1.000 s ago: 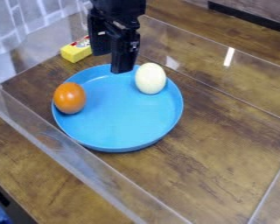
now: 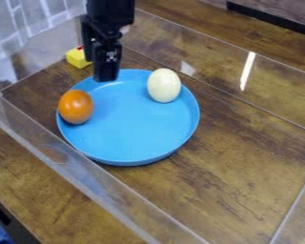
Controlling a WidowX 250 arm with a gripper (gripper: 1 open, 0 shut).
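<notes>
A blue round plate [image 2: 132, 129] lies on the wooden table, with an orange egg-shaped object [image 2: 75, 107] on its left side and a white egg [image 2: 164, 85] on its upper right. My dark gripper [image 2: 103, 69] hangs at the plate's back left edge, above and right of the orange object. Whether its fingers are open or shut is hard to make out.
A small yellow object [image 2: 77, 57] sits behind the plate at the left, partly hidden by the gripper. Bare wooden table [image 2: 244, 152] spreads to the right and front. A clear edge or panel runs along the left.
My gripper has moved left, toward the side of the plate with the orange object, and now covers part of the yellow object. The objects on the plate look unmoved.
</notes>
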